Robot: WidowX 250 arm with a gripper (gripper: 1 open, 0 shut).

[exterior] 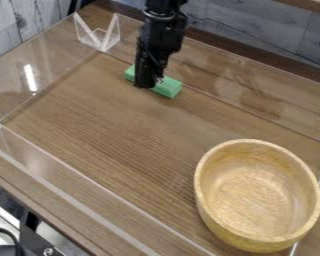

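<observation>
The dark gripper (149,74) hangs at the upper middle of the camera view, over a small green block (164,87) lying on the wooden table. Its lower end overlaps the block's left part; whether it touches the block, and how its fingers stand, is too small and dark to tell.
A large pale yellow bowl (256,220) sits at the lower right of the table. A clear plastic piece (99,35) stands at the back left near the wall. The middle and front left of the table are clear.
</observation>
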